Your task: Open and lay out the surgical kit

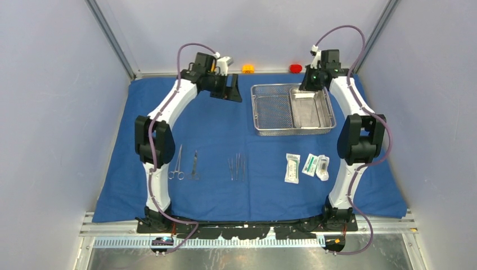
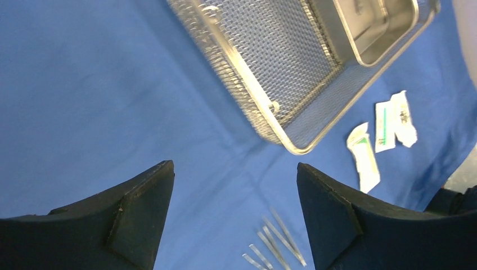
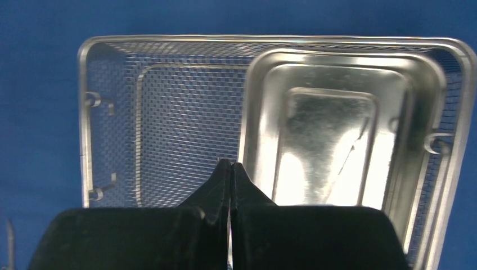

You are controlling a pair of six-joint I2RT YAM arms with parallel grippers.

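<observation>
The wire mesh basket [image 1: 273,109] holds a steel inner tray [image 3: 315,146] on its right side, with what looks like a thin rod in it. My right gripper hangs over it, shut, with nothing visible between its fingers. My left gripper is part open and empty, left of the basket. On the blue drape lie scissor-like instruments [image 1: 178,169], several slim instruments [image 1: 237,167] and several white packets [image 1: 292,167] in the front part.
The drape [image 1: 219,135] is clear left of the basket. A yellow block [image 1: 247,68] and a red object [image 1: 295,68] stand along the back edge.
</observation>
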